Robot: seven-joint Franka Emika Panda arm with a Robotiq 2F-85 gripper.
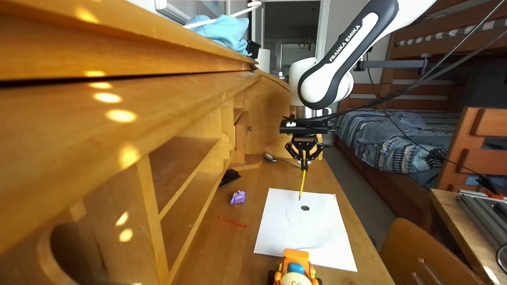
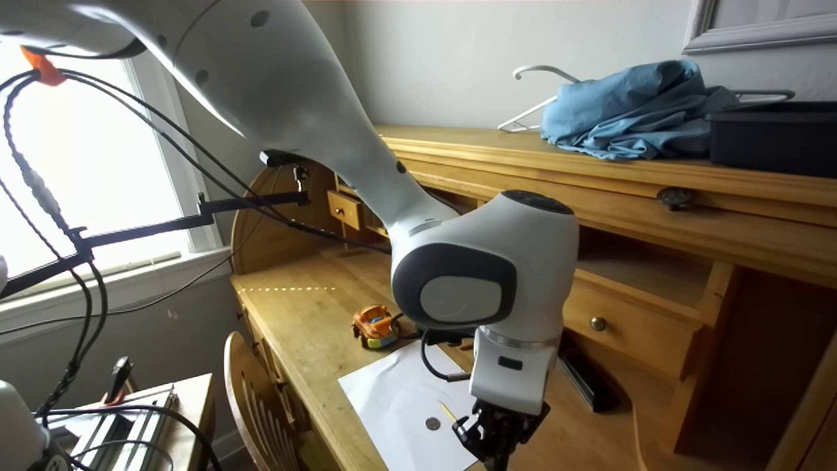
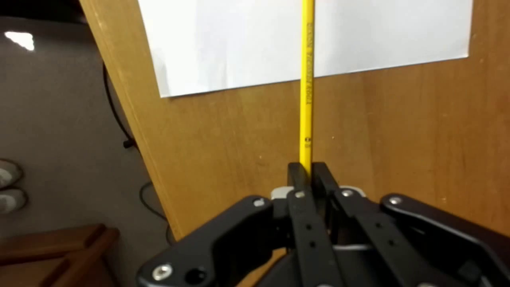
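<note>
A yellow pencil (image 3: pixel 306 95) is pinched near its end between the black fingers of my gripper. In exterior view 1 my gripper (image 1: pixel 304 166) hangs above the far edge of a white sheet of paper (image 1: pixel 285 237), and the pencil (image 1: pixel 302 185) slants down from it. Its tip is over the sheet near a small dark disc (image 1: pixel 305 208); contact with the paper cannot be made out. Faint curved marks show on the paper. Exterior view 2 shows the disc (image 2: pixel 432 424) on the sheet, with part of the pencil (image 2: pixel 448 412) beside the gripper.
An orange toy car (image 1: pixel 295 268) stands at the sheet's near edge. Left of the paper lie a purple crumpled item (image 1: pixel 238 197) and a red stick (image 1: pixel 233 221). A spoon (image 1: pixel 271 157) rests behind. Shelves border the desk's left side; its right edge drops to the floor.
</note>
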